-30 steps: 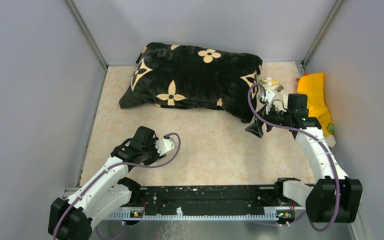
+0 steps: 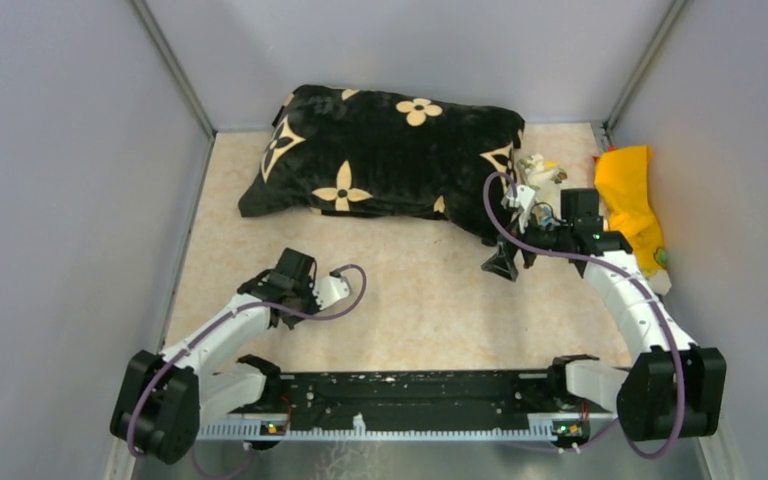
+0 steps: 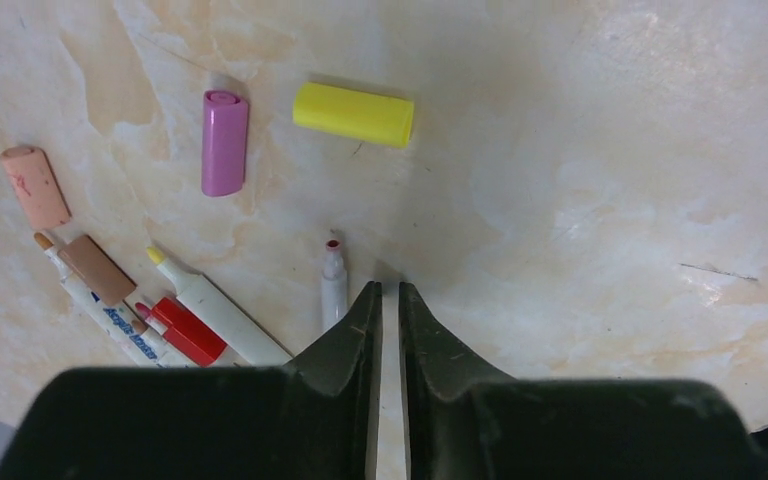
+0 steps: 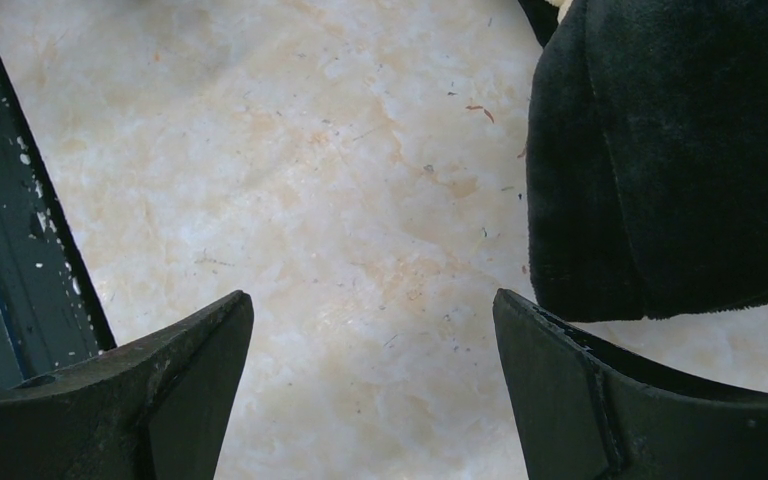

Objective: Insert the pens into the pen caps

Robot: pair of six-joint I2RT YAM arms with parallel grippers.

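In the left wrist view a white pen with a dark red tip lies just left of my left gripper. That gripper's fingers stand a narrow gap apart, with only table showing between them. A purple cap and a yellow cap lie farther off. To the left are a yellow-tipped pen, a red cap, a brown cap, a peach cap and other pens, partly overlapping. In the right wrist view my right gripper is wide open and empty above bare table.
A black patterned cushion fills the back of the table, its corner close to the right gripper. A yellow cloth and small items lie at the far right. The middle of the table is clear.
My left arm moved slightly up the table and a little right. The right gripper has drifted slightly left.
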